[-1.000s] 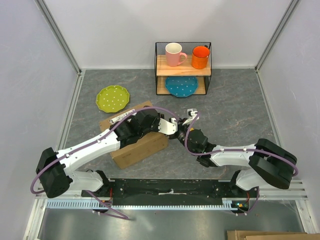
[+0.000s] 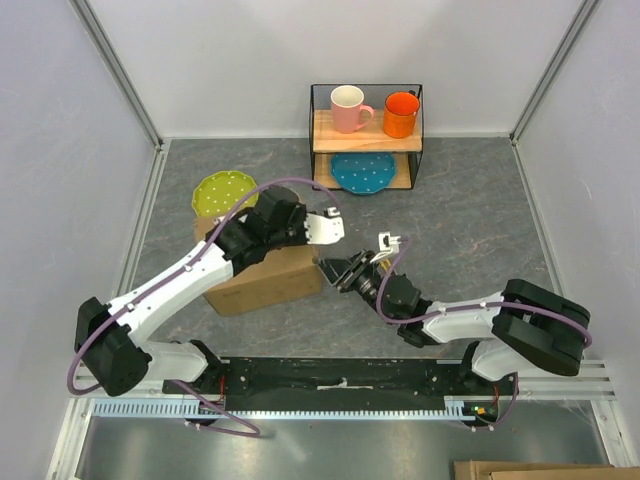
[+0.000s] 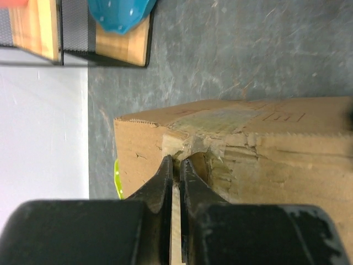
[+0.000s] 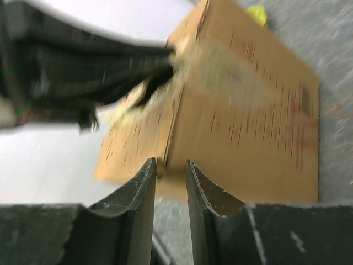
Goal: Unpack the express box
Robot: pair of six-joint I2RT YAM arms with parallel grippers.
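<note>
The brown cardboard express box [image 2: 265, 288] lies on the grey table, partly covered by my left arm in the top view. Clear tape [image 3: 212, 122] runs along its top seam, and the cardboard at that end looks torn. At this end my left gripper is shut, with taped cardboard seemingly pinched at its fingertips. In the right wrist view, blurred by motion, my right gripper has its fingers apart beside the box's end. A gap shows between them, with the box edge behind it.
A small shelf [image 2: 366, 145] at the back holds a pink mug [image 2: 347, 108], an orange mug [image 2: 400, 115] and a blue plate [image 2: 363, 172]. A yellow-green plate [image 2: 222, 190] lies behind the box. The table's right side is free.
The box and my left gripper have shifted left and turned slightly. My right gripper, earlier close against the left one at the box's end, now stands a little apart, lower and nearer the front.
</note>
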